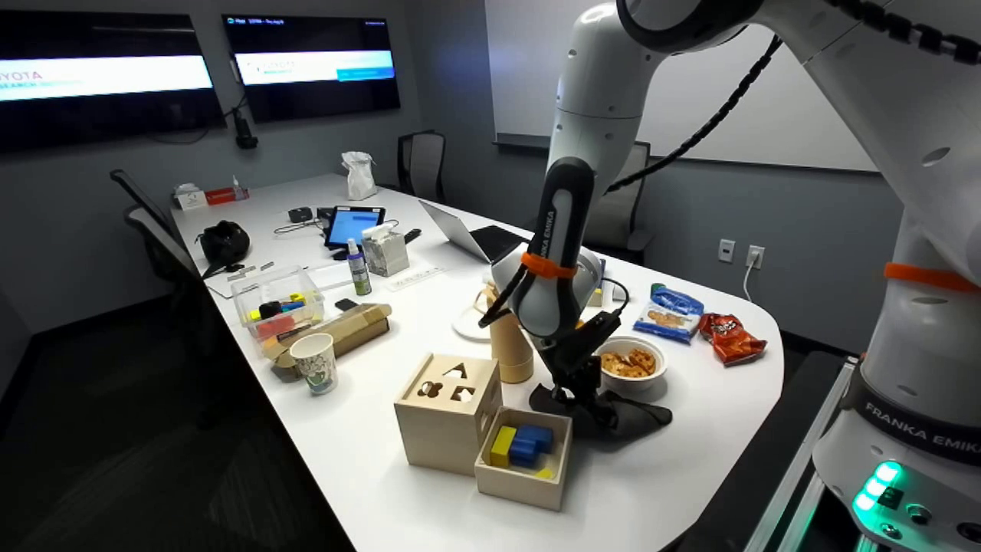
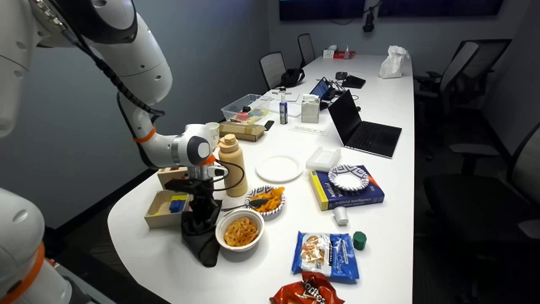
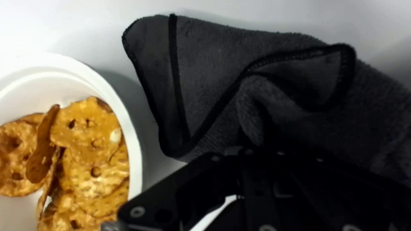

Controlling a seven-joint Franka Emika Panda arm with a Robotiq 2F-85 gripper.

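Observation:
A dark grey cloth [image 3: 208, 65] with black stitched edges lies crumpled and folded on the white table. My gripper [image 1: 588, 405] is down low over it, shut, with the cloth's gathered fabric at its fingertips. In the wrist view the black fingers [image 3: 250, 173] cover the pinched part, so the exact hold is hidden. From the second exterior view, the cloth [image 2: 200, 240] spreads out below the gripper [image 2: 203, 215] toward the table's near edge.
Close beside the cloth stands a white bowl of crackers [image 2: 221, 238]. A wooden box of blocks [image 1: 520, 487], a shape-sorter cube [image 1: 441, 428] and a tan bottle [image 2: 233, 169] are also near. A patterned bowl of orange food [image 2: 273, 200] sits behind. The table's front has snack bags on it.

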